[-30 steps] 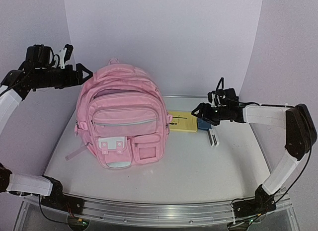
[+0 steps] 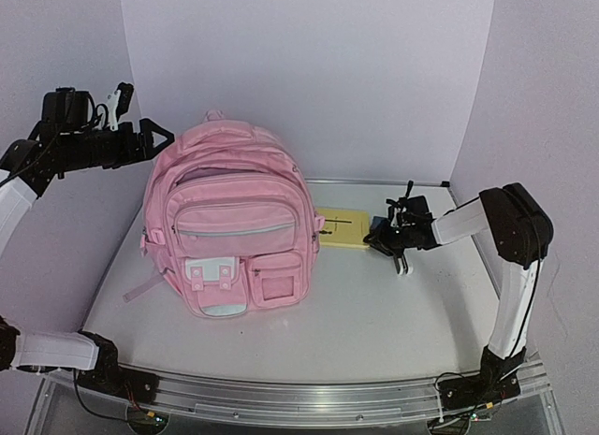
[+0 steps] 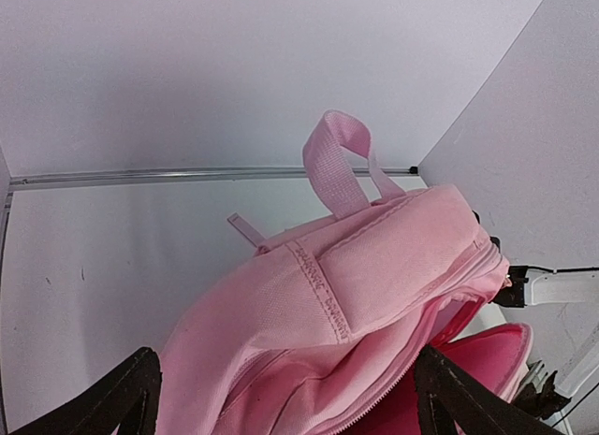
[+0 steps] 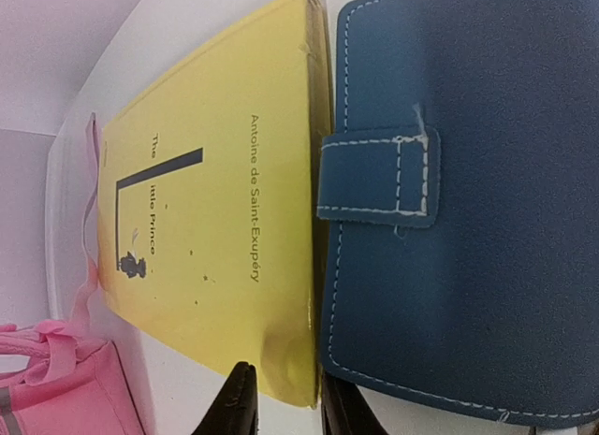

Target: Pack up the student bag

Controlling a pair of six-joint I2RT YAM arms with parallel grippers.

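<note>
A pink backpack [image 2: 239,220] stands at the left of the table, its top opening visible from above in the left wrist view. My left gripper [image 2: 162,137] is beside its upper left edge, fingers [image 3: 117,402] wide apart and no grip on the fabric showing. A yellow book [image 4: 211,192], "The Little Prince", lies flat right of the bag. Against its right edge lies a dark blue notebook [image 4: 477,201] with a strap, mostly hidden by the right arm from above. My right gripper is partly open near the book's lower corner; contact cannot be told.
A small black-and-white object [image 2: 402,266] lies in front of the notebook, partly covered by my right gripper. The front and middle right of the table [image 2: 374,323] are clear. Walls enclose the back and sides.
My right gripper has come down and slightly towards the front, over the notebook, and its arm has folded inward. The left arm has barely moved. Bag and book stay put.
</note>
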